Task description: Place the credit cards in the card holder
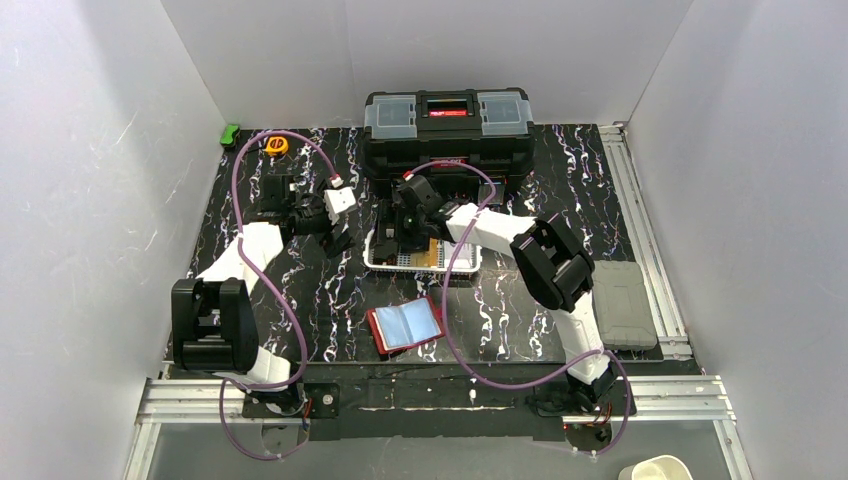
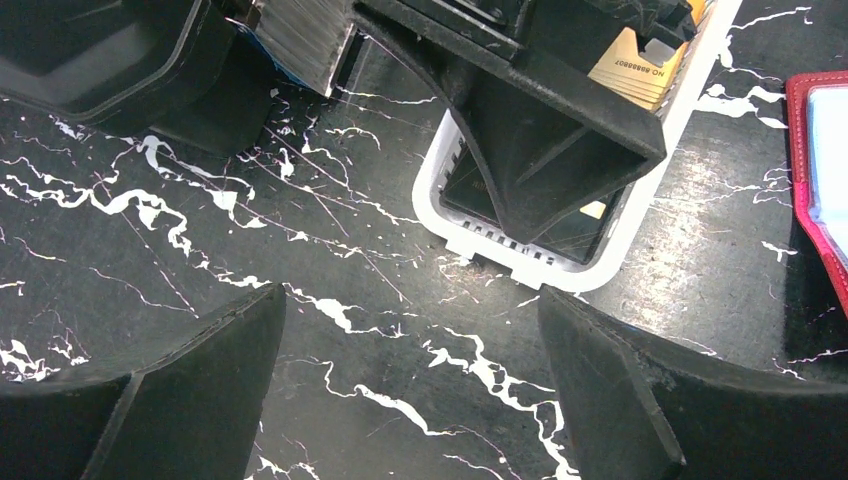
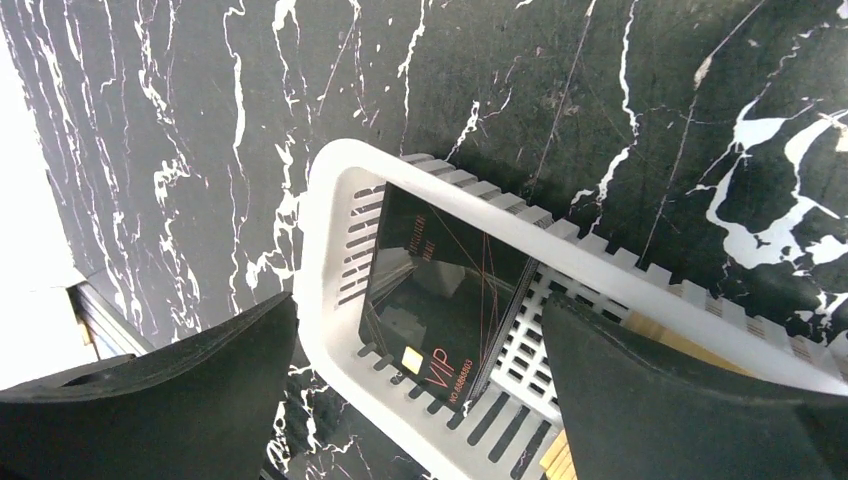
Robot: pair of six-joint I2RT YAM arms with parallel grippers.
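Note:
A white slotted basket (image 1: 420, 270) stands mid-table. At its left end lies a black VIP card (image 3: 440, 300), tilted against the basket floor. Gold cards (image 2: 640, 70) lie farther along the basket. My right gripper is over the black card's end, fingers apart and nothing held; in the top view its fingers hide part of the basket. Left of the basket, my left gripper is open above bare table. The card holder (image 1: 408, 324), red-edged with light blue pages, lies open in front of the basket.
Behind the basket is a black toolbox (image 1: 448, 140). A grey case (image 1: 620, 305) lies at the right, and an orange tape measure (image 1: 276, 146) at the back left. Marble-patterned table is clear on both sides of the card holder.

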